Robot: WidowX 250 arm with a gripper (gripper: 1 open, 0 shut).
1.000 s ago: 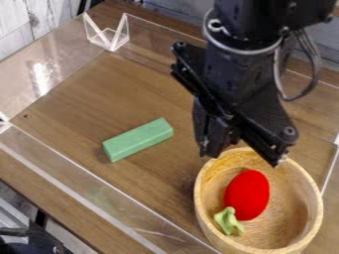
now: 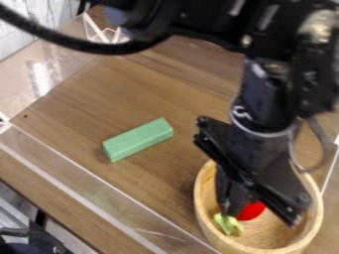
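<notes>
My gripper (image 2: 228, 193) reaches down into a round wooden bowl (image 2: 303, 238) at the lower right, over a red object (image 2: 252, 211) and a small pale green piece (image 2: 228, 224) inside it. The gripper body hides most of the bowl's inside and the red object. Whether anything is between the fingertips cannot be made out. A green block (image 2: 138, 139) lies on the wooden surface left of the gripper, apart from it.
Clear plastic edges (image 2: 93, 189) border the wooden tray floor (image 2: 93, 99) on the near left. The middle and left of the floor around the block are free. A black cable arches across the top left.
The gripper has moved down into the bowl, now covering much of the red object that was in plain view. The green block is unmoved.
</notes>
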